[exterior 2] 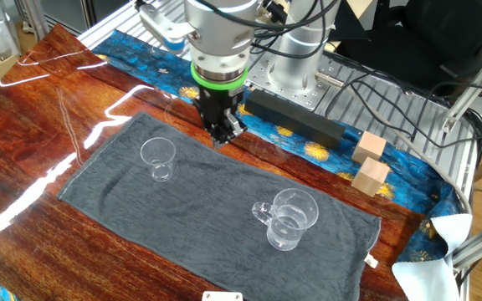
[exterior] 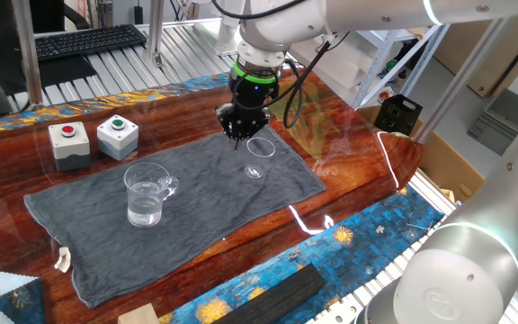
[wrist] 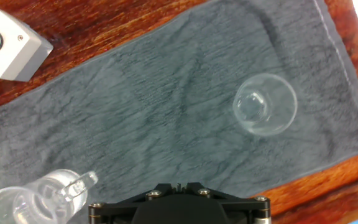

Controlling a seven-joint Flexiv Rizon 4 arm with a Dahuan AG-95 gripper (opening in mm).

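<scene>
A clear glass mug with a handle stands upright on the grey towel, some clear liquid in its lower part. Toward the towel's other end is an empty clear drinking glass, upright and hard to make out in exterior view 1. My gripper is shut, its black fingers meeting at the bottom of the wrist view with nothing visible between them. It hangs above the towel, apart from both vessels. In the wrist view the glass lies up and to the right of it, and the mug to the left.
Two button boxes, one red-buttoned and one green-buttoned, stand beside the towel. A dark bar and two wooden blocks lie along the blue cloth. Between mug and glass the towel is bare.
</scene>
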